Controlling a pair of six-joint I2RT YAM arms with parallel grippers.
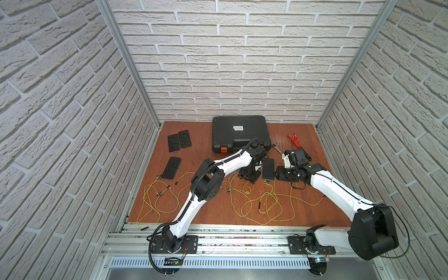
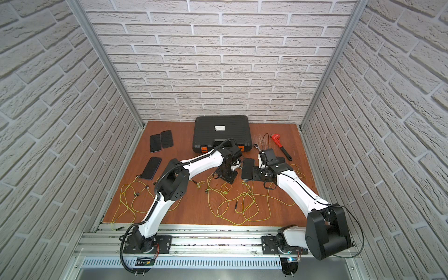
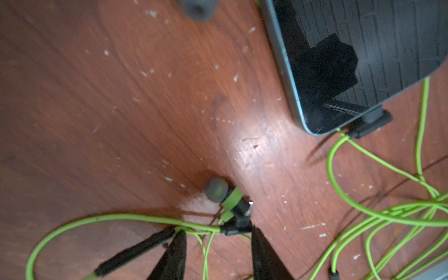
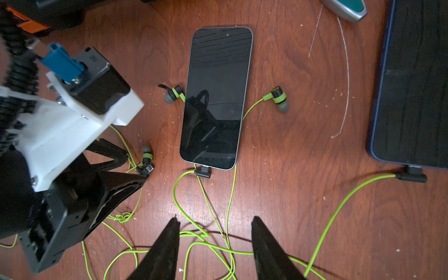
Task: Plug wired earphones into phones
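Observation:
My left gripper is open, low over an earphone bud (image 3: 216, 189) and a black angled plug (image 3: 235, 226) with green cable, left of the centre phone (image 4: 214, 93). That phone has an angled plug (image 4: 202, 172) at its lower edge. The right phone (image 4: 410, 79) also has a plug (image 4: 412, 174) at its lower edge. My right gripper is open above the cables below the centre phone, nothing visible between its fingers. Another phone (image 1: 171, 167) lies at the left, with two more phones (image 1: 179, 141) behind it.
A large black case (image 1: 239, 130) stands at the back centre. A red tool (image 1: 294, 139) with a black handle lies at the back right. Tangled green cables cover much of the front. My left arm reaches across the middle, close to the right gripper.

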